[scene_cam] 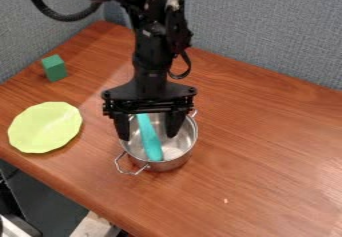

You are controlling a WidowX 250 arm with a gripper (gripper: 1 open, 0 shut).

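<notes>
My gripper [147, 126] hangs over a steel pot [177, 153], its two black fingers spread apart at the pot's upper part, one near the left rim and one toward the right. A turquoise elongated object [150, 139] lies inside the pot between and below the fingers; I cannot tell that either finger touches it. The pot has wire handles at front left and back right.
A pale yellow-green plate [44, 128] lies at the left edge of the wooden table, with a green block [55, 68] behind it. The table's right side is clear. Grey padded walls border the back and left.
</notes>
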